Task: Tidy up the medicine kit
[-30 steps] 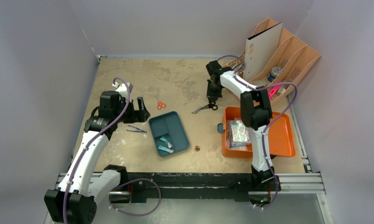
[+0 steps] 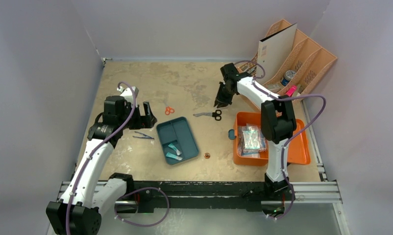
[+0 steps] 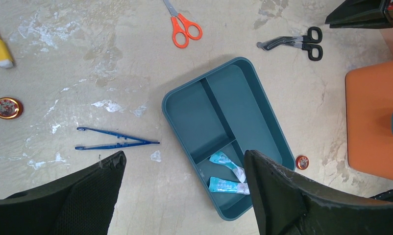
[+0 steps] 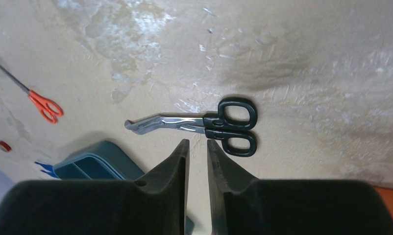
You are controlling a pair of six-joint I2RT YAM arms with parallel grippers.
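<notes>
Black-handled scissors (image 2: 216, 115) with angled blades lie flat on the table, right of the teal tray (image 2: 185, 132). My right gripper hovers just short of their handles; its fingers stand slightly apart with nothing between them. Two light-blue packets (image 3: 230, 186) rest in the tray's smallest compartment; the other two compartments are empty. Left of the tray are blue tweezers (image 3: 118, 139), and orange-handled scissors (image 3: 185, 30) lie beyond it. My left gripper, wide open and empty, is above the table by the tray and tweezers.
An orange box (image 2: 239, 160) holding clear packs stands at the right, its lid side spread beneath the right arm. A peach organizer (image 2: 307, 51) fills the back right corner. One small round tin (image 2: 207, 155) sits near the tray. The back left table is clear.
The black-handled scissors have shifted left and turned to lie more level. Since then, my right gripper has parted from their handles. The left arm is still.
</notes>
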